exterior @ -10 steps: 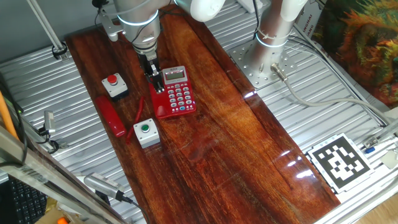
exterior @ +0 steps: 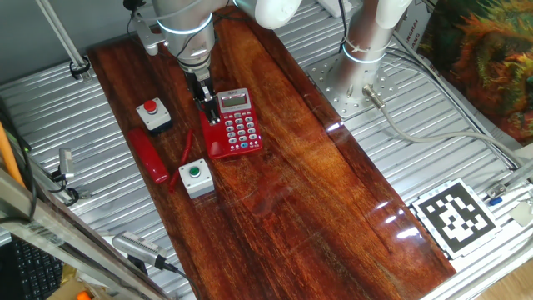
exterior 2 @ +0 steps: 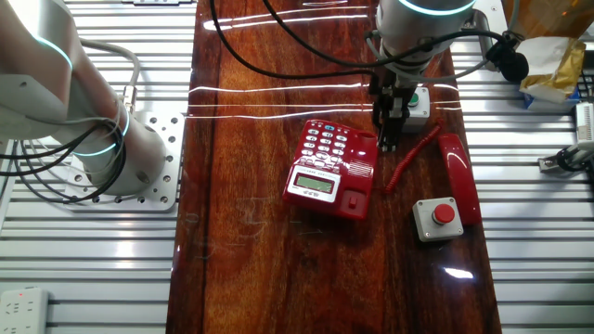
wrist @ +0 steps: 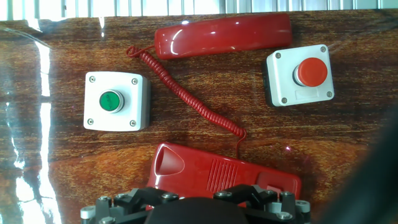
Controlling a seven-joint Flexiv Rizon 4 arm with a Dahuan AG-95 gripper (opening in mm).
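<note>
A red desk telephone base [exterior: 243, 132] lies on the wooden board, with its keypad and display facing up. Its red handset [wrist: 224, 35] is off the base, lying apart near the board's edge and joined to it by a coiled cord [wrist: 186, 94]. My gripper [exterior 2: 386, 147] points down over the cradle side of the base. In the wrist view its finger linkages cover part of the phone's near side. Contact between fingertips and phone is unclear, and nothing shows held. How far apart the fingertips stand is hard to make out.
A white box with a green button [wrist: 112, 101] and another with a red button [wrist: 311, 72] sit near the handset. Bare board [exterior: 316, 225] stretches away from the phone. The arm's base [exterior: 354, 83] stands beside the board, and a black-and-white marker plate [exterior: 455, 218] lies near one corner.
</note>
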